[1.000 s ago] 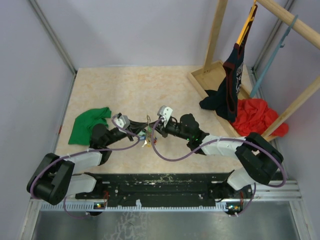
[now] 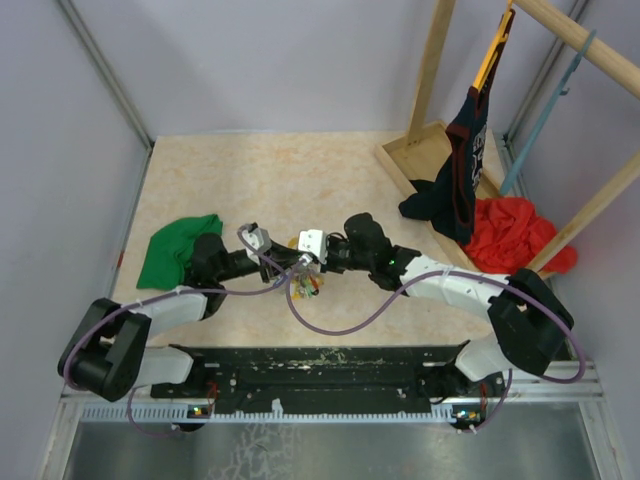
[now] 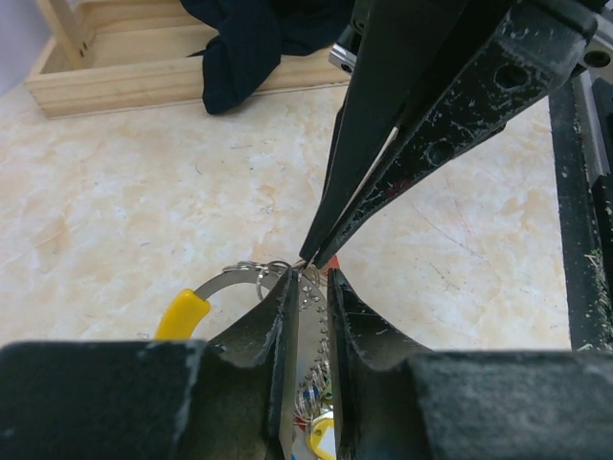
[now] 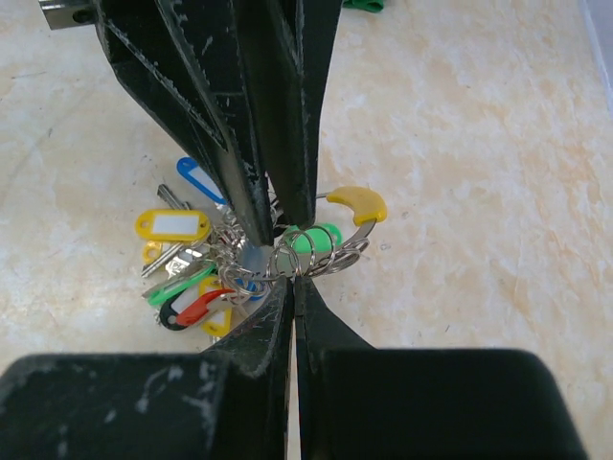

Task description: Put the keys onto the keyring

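Both grippers meet over the keyring (image 4: 364,230) near the middle of the table, its yellow grip (image 3: 182,314) showing. My right gripper is shut at thin wire loops of the ring, with the bunch of coloured key tags (image 4: 172,226) and keys hanging around them. My left gripper is at the ring too, its fingertips close to my right gripper's; in the left wrist view they look close together at the wire, and whether they are apart is unclear.
A green cloth (image 2: 168,255) lies at the left. A wooden tray (image 2: 407,160) with a frame, a hanging dark bag (image 2: 460,170) and a red cloth (image 2: 515,235) stands at the right. The back middle of the table is bare.
The two arms have shifted slightly in the top view, my right one turning a little and moving leftward at its tip. The grippers remain together over the keys.
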